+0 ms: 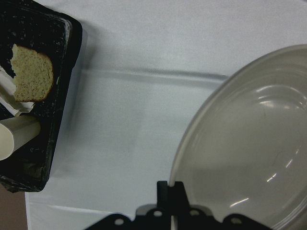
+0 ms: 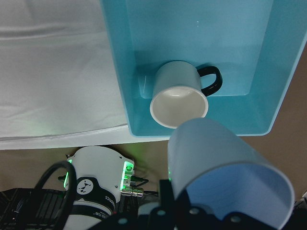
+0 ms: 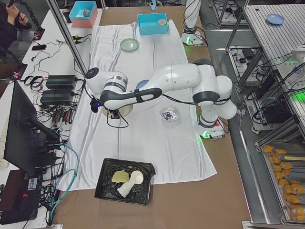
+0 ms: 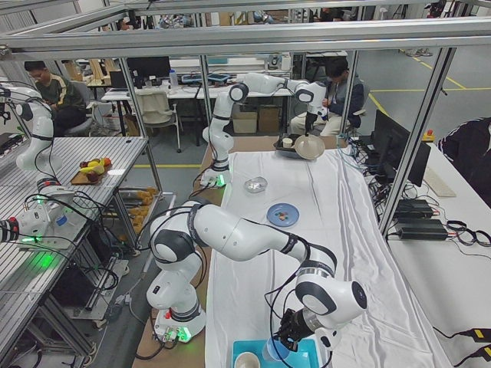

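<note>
My left gripper is shut on the rim of a pale plate (image 1: 244, 139), held above the cloth beside a black tray (image 1: 69, 43) holding bread (image 1: 31, 74), a paper cup (image 1: 19, 134) and crumpled paper. My right gripper is shut on a pale cup (image 2: 211, 143) above the edge of a blue bin (image 2: 201, 33), in which a white mug (image 2: 168, 81) with a black handle lies.
A blue plate (image 4: 282, 215) with small bits on it, a foil dish (image 3: 169, 114) and a green plate (image 3: 129, 44) lie on the white cloth. Monitor and cables line one side.
</note>
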